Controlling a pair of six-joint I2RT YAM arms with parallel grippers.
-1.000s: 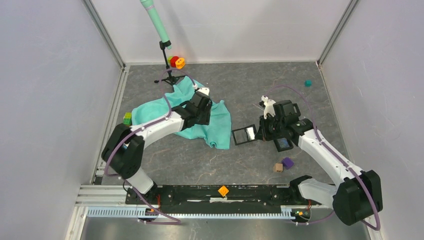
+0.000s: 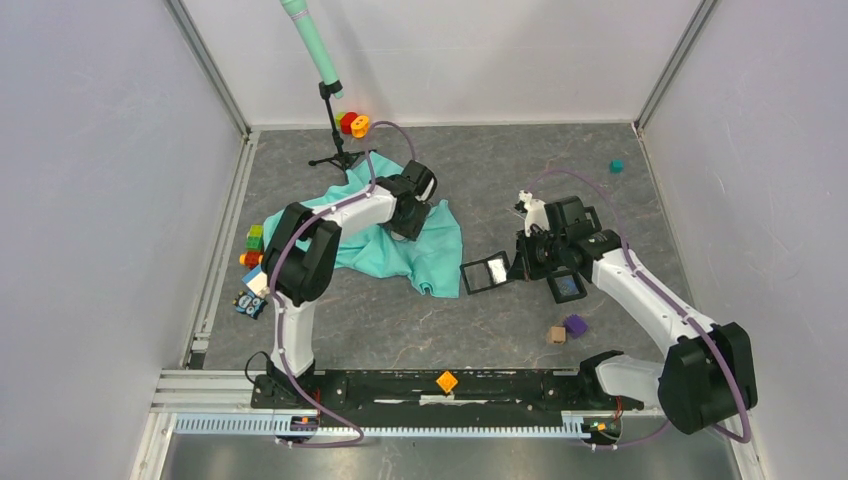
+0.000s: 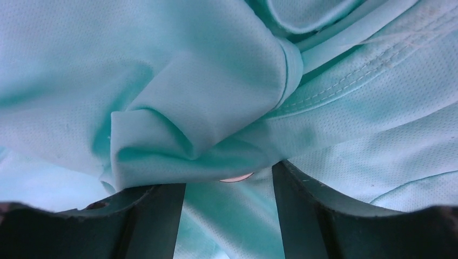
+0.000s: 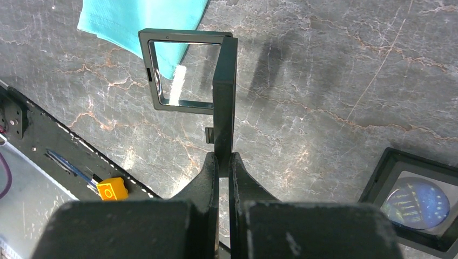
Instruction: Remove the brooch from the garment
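Note:
The turquoise garment lies crumpled on the left of the floor. My left gripper is down among its folds, open, fingertips apart with cloth between and above them. A small pinkish rim peeks from under a fold between the fingers; whether it is the brooch cannot be told. In the top view the left wrist hides that spot. My right gripper is shut, its tips at the lower end of the black upright part of an open framed case, which is held between them.
A second framed case lies right. A tan cube and purple cube lie at front, a teal cube at back right. A tripod and several toy blocks border the garment. The centre back is clear.
My left arm has swung from the front left toward the back, its wrist shifting and turning over the garment. The right arm has barely moved.

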